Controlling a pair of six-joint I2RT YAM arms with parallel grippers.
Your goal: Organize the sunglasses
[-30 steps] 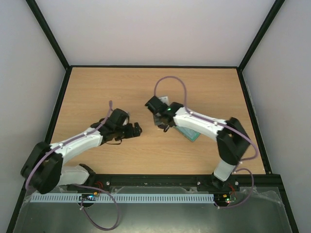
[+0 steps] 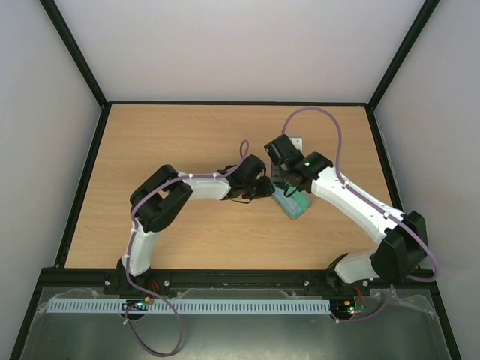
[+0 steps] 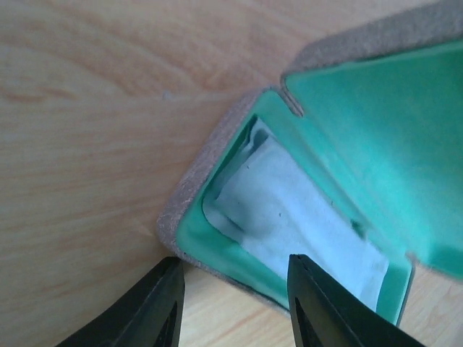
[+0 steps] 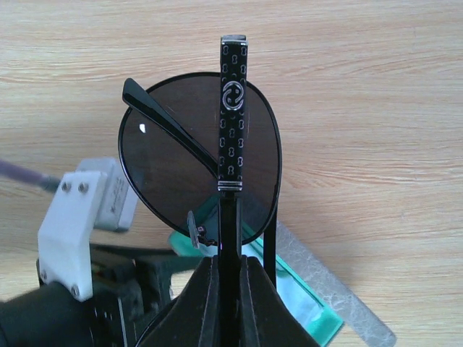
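The black sunglasses [image 4: 233, 155] stand with folded temples and a dark round lens toward the right wrist camera. My right gripper is shut on them, and they hang over the case. The open green case [image 3: 192, 242] with a grey outer shell lies on the table, its lid raised in the left wrist view. Inside it rests a pale blue cloth [image 3: 289, 199]. My left gripper is open at one corner of the case, a finger to each side of the near wall. Whether the fingers touch the wall cannot be told.
Both grippers are close together above the case; the left gripper's white bracket [image 4: 69, 231] stands beside the sunglasses. Bare wooden table [image 2: 172, 135] spreads widely to the left and behind. A black frame borders the table.
My left arm has come in from the left and reached the case. The right gripper has carried the sunglasses rightward over it. The case stays in about the same place.
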